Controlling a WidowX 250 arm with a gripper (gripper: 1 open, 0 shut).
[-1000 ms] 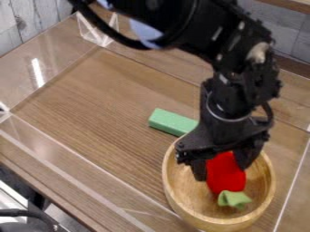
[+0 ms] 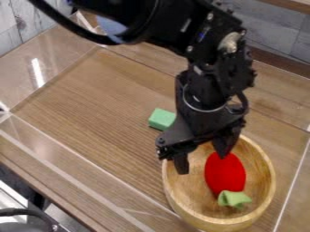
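Note:
A red object (image 2: 226, 171) with a green tip (image 2: 231, 198) lies in a round tan bowl (image 2: 194, 203) at the lower right. My black gripper (image 2: 202, 152) hangs over the upper left part of the bowl, its fingers open, above and left of the red object. A green block (image 2: 161, 120) lies on the table behind the bowl, partly hidden by the gripper.
The wooden table (image 2: 79, 127) is clear to the left. A raised wooden edge runs along the back right, and a blue shape (image 2: 111, 25) is partly hidden behind the arm at the top.
My gripper has moved up and to the left, uncovering more of the red object and covering more of the green block.

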